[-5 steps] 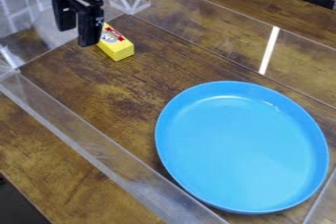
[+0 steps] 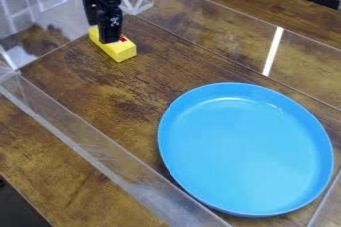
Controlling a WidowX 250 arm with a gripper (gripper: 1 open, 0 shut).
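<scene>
My black gripper (image 2: 104, 22) hangs at the top left, open, its fingers over a small yellow block (image 2: 118, 48). The block lies on the wooden floor and is partly hidden behind the gripper. Whether the fingertips touch it I cannot tell.
A large blue plate (image 2: 245, 149) fills the lower right. Clear plastic walls border the wooden work area on the left and at the back. The middle of the floor is bare.
My gripper has moved right from beside the block to over it. The block and the plate look unmoved.
</scene>
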